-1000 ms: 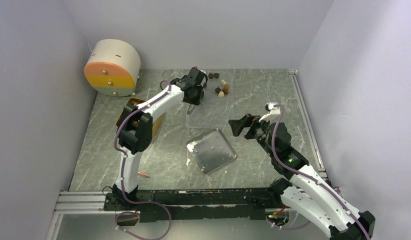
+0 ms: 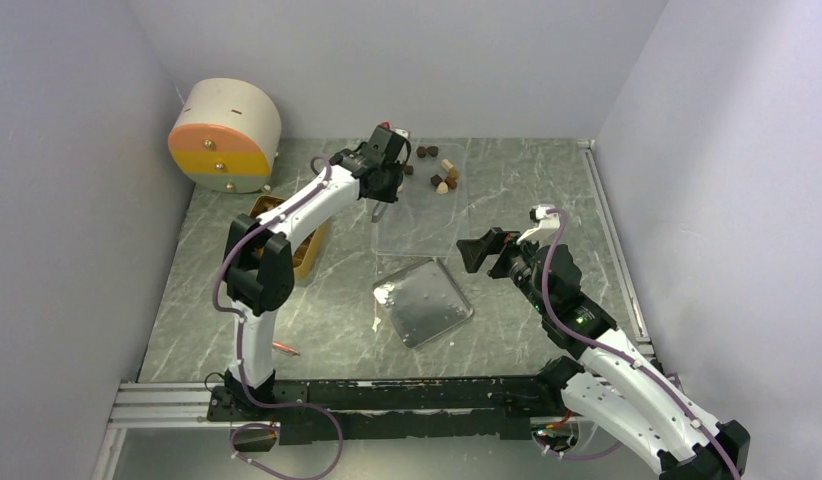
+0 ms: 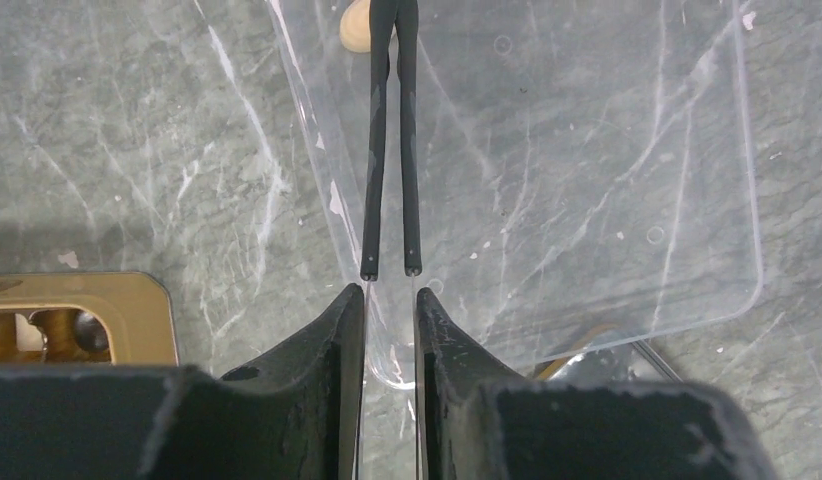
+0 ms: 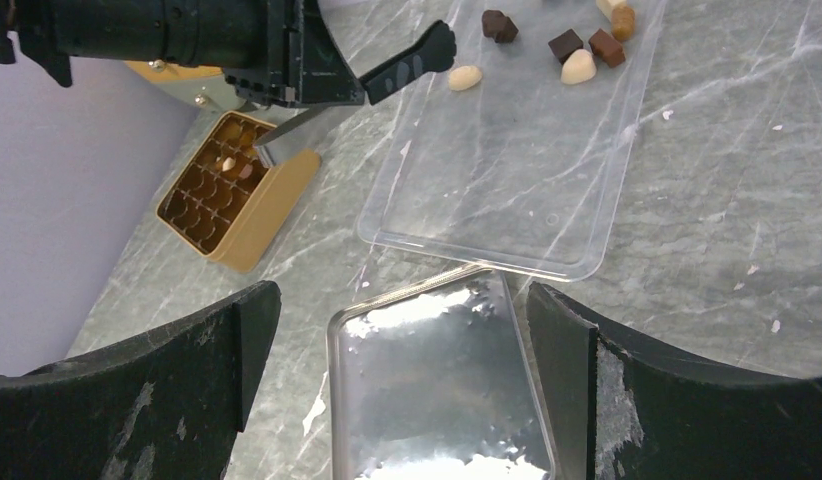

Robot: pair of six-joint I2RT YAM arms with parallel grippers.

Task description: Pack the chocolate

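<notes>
Chocolates of dark, brown and cream colours (image 2: 437,181) (image 4: 577,66) lie on the clear tray (image 2: 417,230) (image 3: 587,180). My left gripper is shut on metal tongs with black tips (image 3: 410,150), held over the tray's left side; a cream piece (image 3: 352,28) lies beside the tips, and whether they grip anything is hidden. The tan chocolate box (image 3: 147,320) (image 4: 267,215), with compartments partly filled, sits left of the tray, partly under the left arm. My right gripper is open and empty, right of the tray's front.
A metal lid (image 2: 423,302) lies in front of the clear tray. A rounded drawer cabinet (image 2: 224,135) stands at the back left. The counter is free on the right behind my right arm. Walls enclose the back and sides.
My left arm and gripper have shifted slightly left, with the tongs. The right arm, tray, lid and visible chocolates have not visibly moved.
</notes>
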